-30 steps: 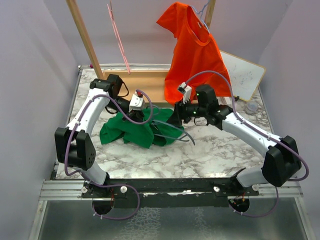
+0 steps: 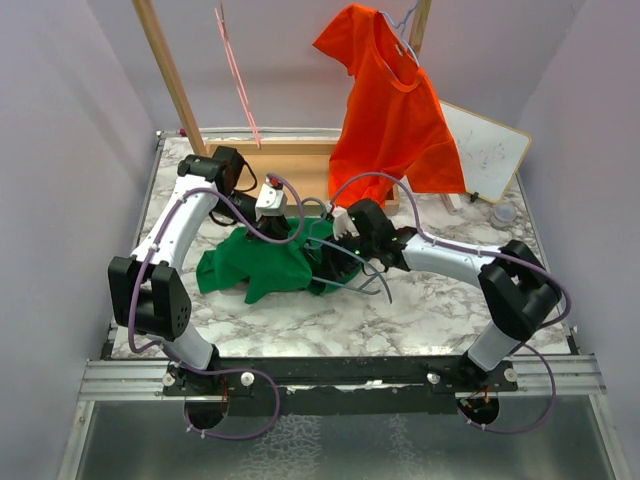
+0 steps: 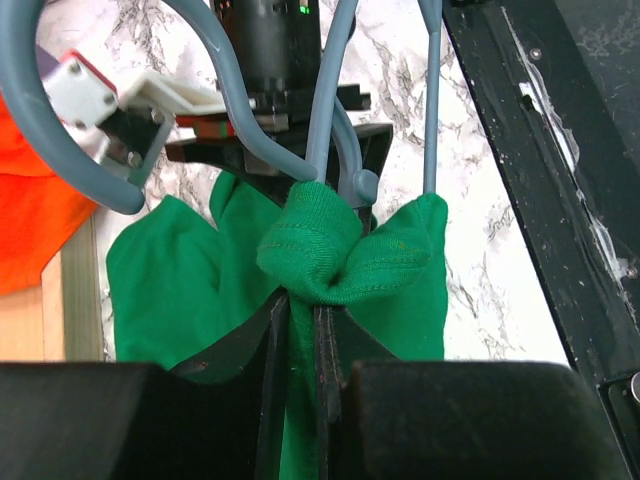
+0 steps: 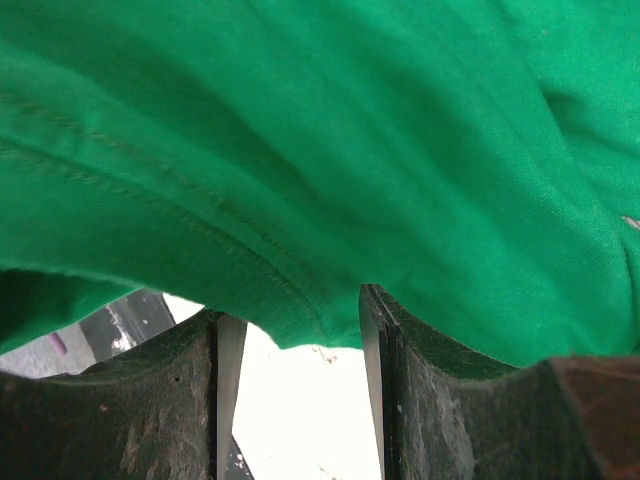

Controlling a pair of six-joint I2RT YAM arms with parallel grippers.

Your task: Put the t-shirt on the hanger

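Observation:
A green T-shirt [image 2: 245, 265] lies bunched mid-table, with a blue hanger [image 2: 365, 272] over it. My left gripper is shut on a gathered fold of the shirt, which lies against the hanger's tubes in the left wrist view. My right gripper is part open, low among the green folds at the shirt's right side beside the hanger; a hemmed edge [image 4: 250, 260] crosses just beyond its fingertips. Whether cloth is between those fingers is unclear.
An orange shirt [image 2: 390, 120] hangs at the back right, a pink hanger [image 2: 235, 70] at the back left. A wooden box [image 2: 280, 160], a whiteboard [image 2: 485, 150] and a container [image 2: 503, 215] are behind. The front right marble is clear.
My right arm has moved left and down onto the green shirt. The blue hanger and cloth have shifted slightly. The left arm has barely moved.

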